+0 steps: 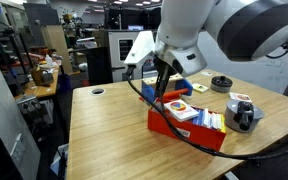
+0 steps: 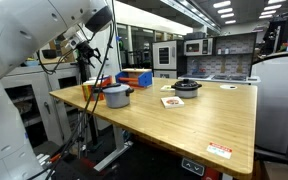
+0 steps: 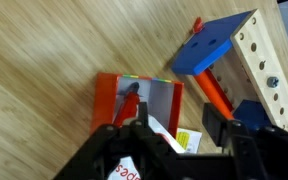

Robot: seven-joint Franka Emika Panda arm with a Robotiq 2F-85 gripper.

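My gripper stands open, its dark fingers apart above a red box (image 1: 174, 132) on the wooden table. In the wrist view the box shows a grey inside (image 3: 158, 95); a red item (image 3: 129, 106) lies along its left side. A white packet with red lettering (image 3: 126, 168) sits below, partly covered by the gripper. Nothing shows held between the fingers. Exterior view 2 has the arm large and near at the left, with the gripper at the upper left.
Beside the box stands a wooden rack with holes (image 3: 252, 50), with blue and red parts. A silver pot (image 1: 243, 115) is right of the box, and a dark lidded pot (image 2: 186, 88) is farther along the table. The table's left part (image 1: 99, 130) is clear.
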